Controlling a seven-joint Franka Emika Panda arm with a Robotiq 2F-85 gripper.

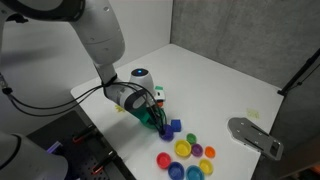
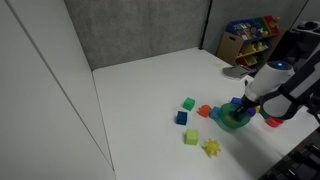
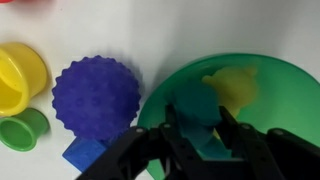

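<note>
A green bowl fills the lower right of the wrist view, with a yellow piece lying inside it. My gripper points down into the bowl, its dark fingers on either side of a teal object. Whether they press on that object is too dark to make out. In exterior view 1 my gripper is low over the bowl, partly hidden by the arm. The bowl also shows in exterior view 2, beneath the hand.
Beside the bowl are a purple spiky ball and a blue block. Several small coloured cups, among them a red one, stand nearby. Cubes and a yellow star lie on the other side. A metal tray sits farther off.
</note>
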